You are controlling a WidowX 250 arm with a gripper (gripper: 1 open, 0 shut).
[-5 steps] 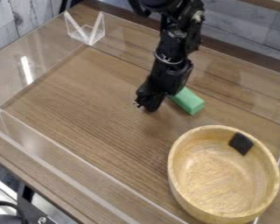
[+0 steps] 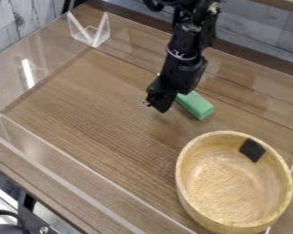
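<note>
The black gripper (image 2: 161,97) hangs over the middle of the wooden table, shut, with nothing clearly visible between its fingers. Just to its right lies a green block (image 2: 193,104), its upper left end partly behind the arm.
A large round beige basin (image 2: 233,192) fills the lower right, with a small black item (image 2: 252,149) at its upper right rim. A clear plastic object (image 2: 91,29) stands at the back left. The left and centre of the table (image 2: 81,128) are otherwise bare.
The gripper has risen slightly and shifted a little over the last second. The green block and basin look unmoved.
</note>
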